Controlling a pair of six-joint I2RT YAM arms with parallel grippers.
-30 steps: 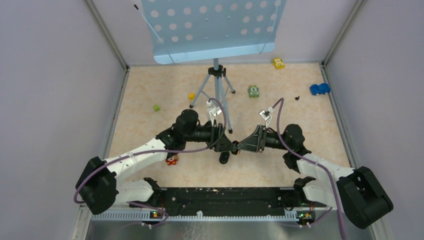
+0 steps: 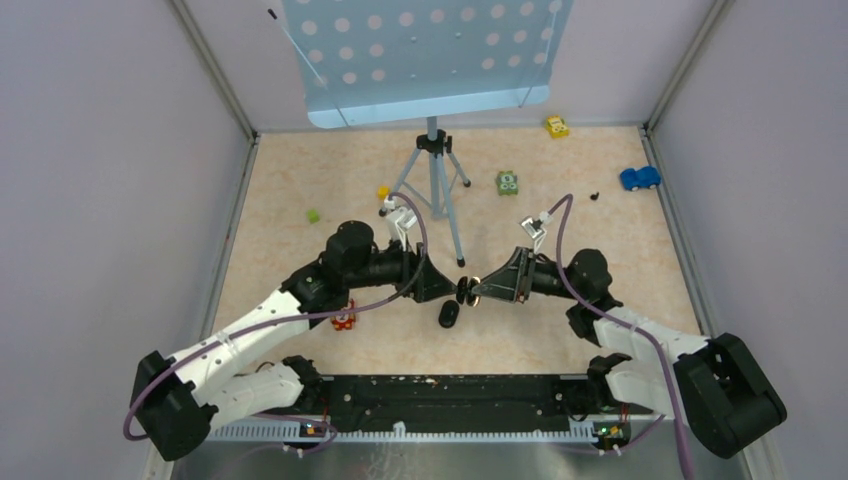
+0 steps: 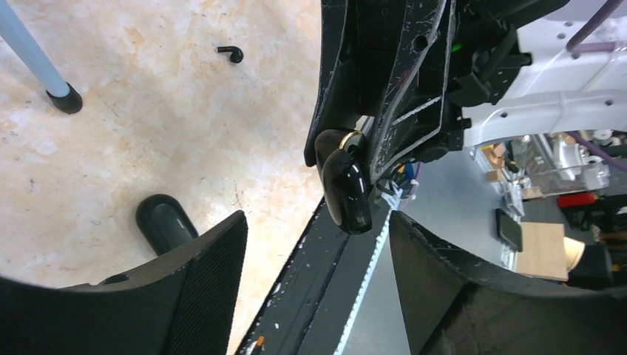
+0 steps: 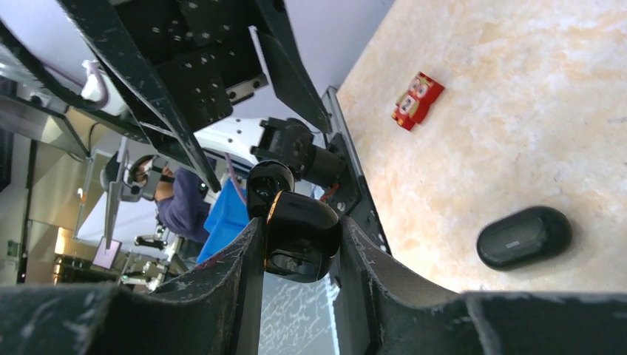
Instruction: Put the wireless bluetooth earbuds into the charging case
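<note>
The glossy black charging case [image 2: 473,291] with a gold rim is held up off the table, my right gripper [image 2: 480,290] shut on it. In the top view it shows two black halves side by side, the lid standing open. The right wrist view shows the case [image 4: 303,237] between the fingers, its other half [image 4: 269,185] behind the gold rim. My left gripper is part open and empty, just left of the case [image 3: 347,191]. One small black earbud [image 3: 234,54] lies on the table, far right in the top view. The inside of the case is hidden.
A black oval object [image 2: 449,314] lies on the table below the grippers. A tripod [image 2: 437,180] stands behind them. Small toys lie around: a red one [image 2: 344,317], a green one [image 2: 507,183] and a blue car [image 2: 640,178]. The right front tabletop is clear.
My left gripper has drawn back to the left, away from the case. The case now shows two parted halves with gold between them. The right arm has barely moved.
</note>
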